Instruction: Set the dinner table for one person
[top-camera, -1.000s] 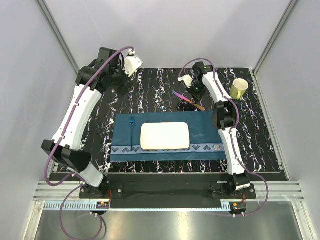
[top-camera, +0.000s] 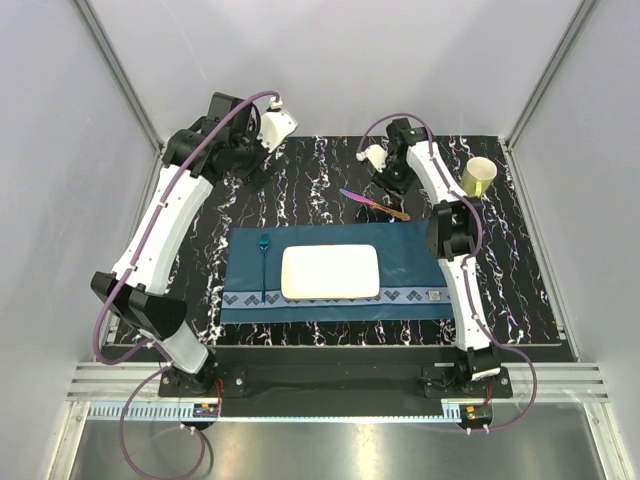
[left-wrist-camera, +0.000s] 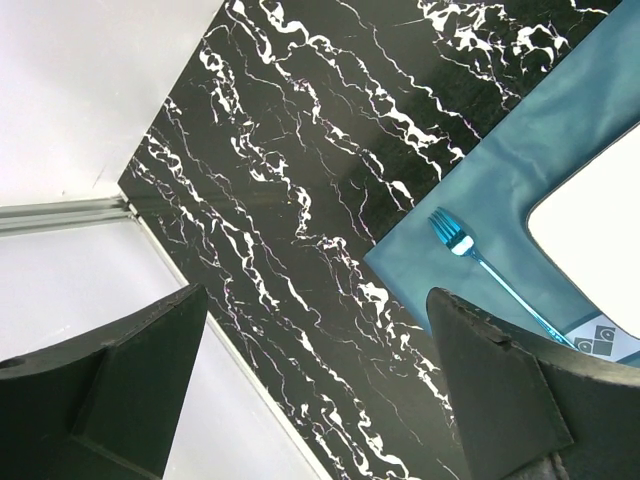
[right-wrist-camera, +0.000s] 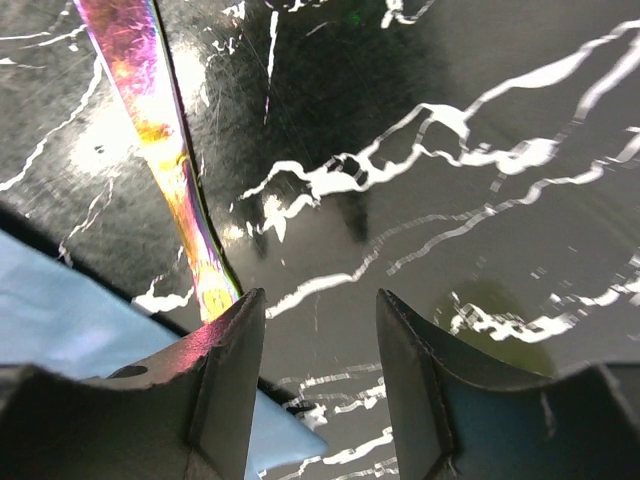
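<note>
A white rectangular plate lies on the blue placemat, with a blue fork to its left, also seen in the left wrist view. An iridescent knife lies on the marble table just behind the mat's right part. My right gripper hangs just above and beside the knife, open with nothing between its fingers. My left gripper is open and empty over the back left of the table, with only table below it.
A pale green mug stands at the back right. The marble table is clear at the back middle and along the left side. Walls edge the table at the back and sides.
The knife has shifted slightly left and lies at a different angle. My left arm has moved a little to the right. My right gripper has moved only slightly.
</note>
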